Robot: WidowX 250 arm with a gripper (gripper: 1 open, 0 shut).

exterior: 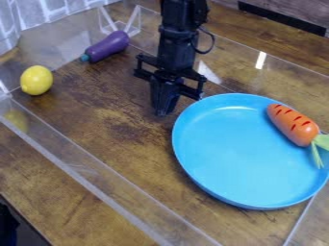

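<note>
The black gripper [164,94] points down at the wooden table, just left of and behind the blue plate [232,159]. Its fingers look close together, and no object shows between them, though the dark shapes make this hard to see. An orange toy carrot [293,125] with a green top lies on the plate's right part. A purple eggplant [106,48] lies at the upper left, and a yellow lemon [37,80] sits at the left.
The table [103,135] is bare in the middle and lower left. Clear plastic edges run along the left and lower side.
</note>
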